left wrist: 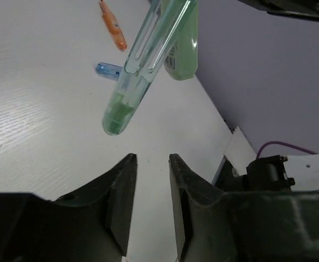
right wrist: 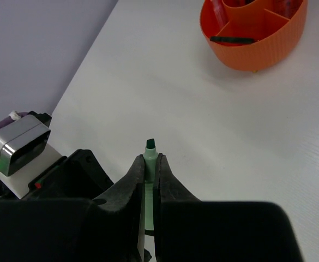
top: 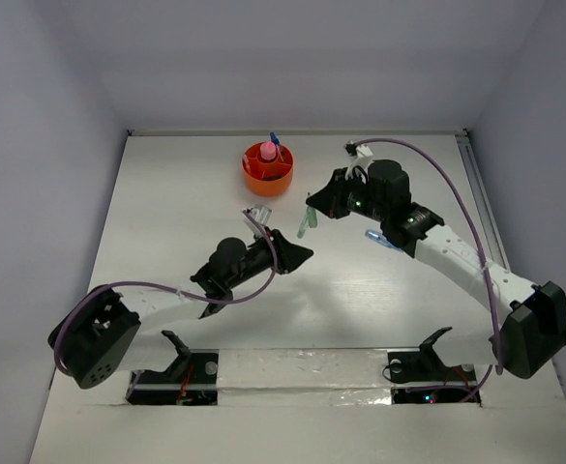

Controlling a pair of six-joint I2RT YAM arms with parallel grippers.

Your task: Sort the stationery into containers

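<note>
My right gripper [top: 323, 201] is raised, shut on a green highlighter [left wrist: 181, 54] with a translucent, green-tipped piece [left wrist: 126, 93] angled beside it in the left wrist view. My left gripper is open, its empty fingers just below and left of those pieces in the top view. A blue item [top: 383, 240] lies on the table to the right; an orange pen [left wrist: 113, 24] also shows in the left wrist view. The orange divided organizer [top: 267, 184] at the back holds a pink item, a blue one and others.
The white table [top: 157, 193] is clear at the left and around the organizer's front. Grey walls [top: 520, 193] bound the sides and back. Both arms reach in from the front edge toward the middle.
</note>
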